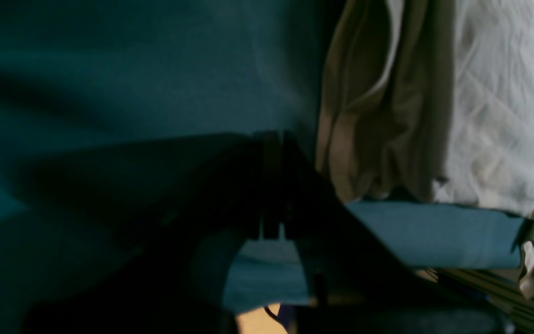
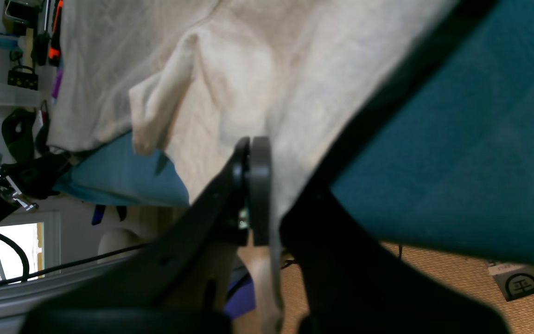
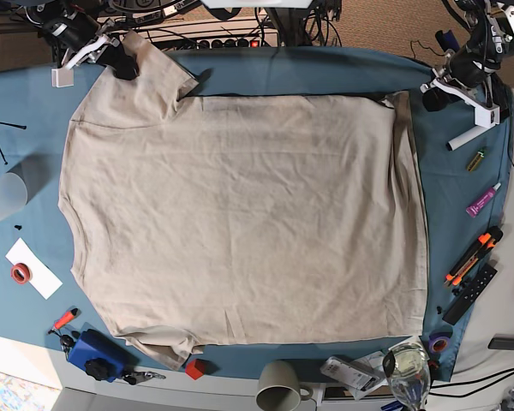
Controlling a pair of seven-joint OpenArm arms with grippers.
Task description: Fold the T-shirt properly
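The beige t-shirt [image 3: 240,197] lies spread on the blue mat. Its edge at the base view's right is turned inward in a narrow strip, with a bunched corner [image 3: 399,104] at the top. Just outside that corner, my left gripper [image 3: 430,92] is shut with nothing between its fingers. The left wrist view has the left gripper over bare mat, the shirt [image 1: 487,115] apart to its right. At the base view's upper left, my right gripper [image 3: 130,70] is shut on a gathered part of the shirt. Cloth [image 2: 281,125] runs through the right gripper.
Along the base view's right side lie a white tube [image 3: 470,139], a purple tube [image 3: 483,199], an orange cutter [image 3: 474,256] and a black remote [image 3: 469,294]. A clear cup [image 3: 3,199] stands at the left. A mug [image 3: 278,387] stands at the bottom edge.
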